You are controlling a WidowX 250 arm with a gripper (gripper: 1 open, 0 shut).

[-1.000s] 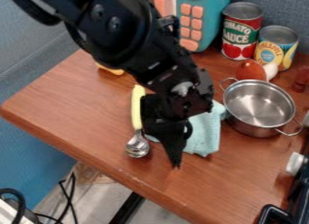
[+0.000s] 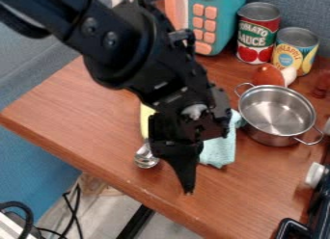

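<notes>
The black arm reaches down from the upper left, and its gripper (image 2: 183, 164) hangs over the middle of the wooden table (image 2: 77, 118), in front of a light teal cloth (image 2: 219, 146). A metal spoon-like utensil (image 2: 146, 160) lies just left of the fingers. A yellow object (image 2: 147, 117), partly hidden by the arm, lies behind it. Whether the fingers are open or shut, or hold anything, I cannot tell.
A steel pot (image 2: 276, 116) stands at the right, with a red onion-like item (image 2: 268, 74), a tomato sauce can (image 2: 257, 33), another can (image 2: 295, 50) and a teal toy (image 2: 192, 19) behind. A black appliance (image 2: 307, 214) borders the right edge. The table's left is clear.
The gripper and arm have shifted slightly, covering more of the yellow object. The other objects appear unmoved.
</notes>
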